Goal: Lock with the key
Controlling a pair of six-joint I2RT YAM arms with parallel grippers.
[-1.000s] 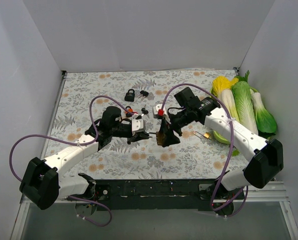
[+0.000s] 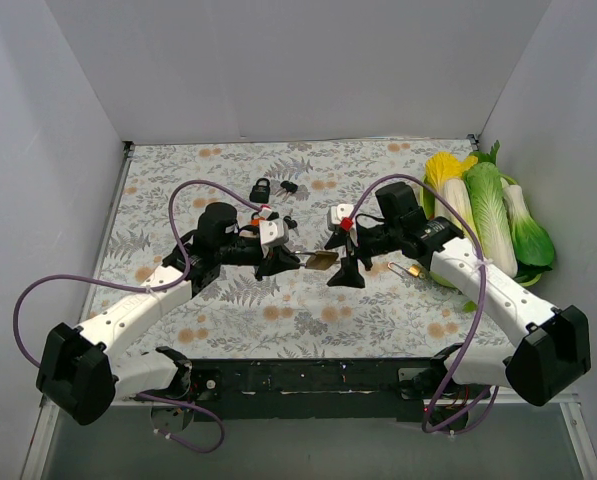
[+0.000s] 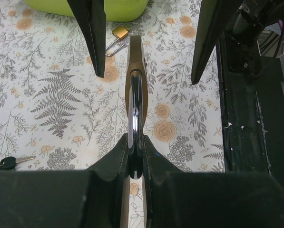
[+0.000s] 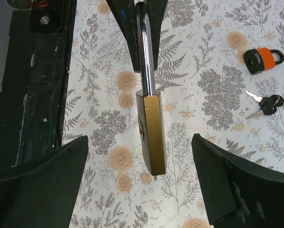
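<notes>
My left gripper is shut on the steel shackle of a brass padlock point(image 4: 153, 133); the lock body sticks out toward my right gripper, which stands open around and behind it, fingers apart from it. At the body's far end a small thin tip shows in the right wrist view. A black key pair point(image 4: 270, 103) lies on the patterned table, near an orange-banded padlock point(image 4: 258, 61).
A small brass padlock point(image 3: 120, 32) lies before a green basket of vegetables point(image 2: 498, 220) at the right. A black padlock point(image 2: 260, 190) and more keys point(image 2: 288, 188) lie at the back. The table's front edge point(image 2: 308, 365) is clear.
My right gripper has moved toward the back and a little to the right, and now stands open around the held padlock. My left gripper has shifted slightly, still holding the lock.
</notes>
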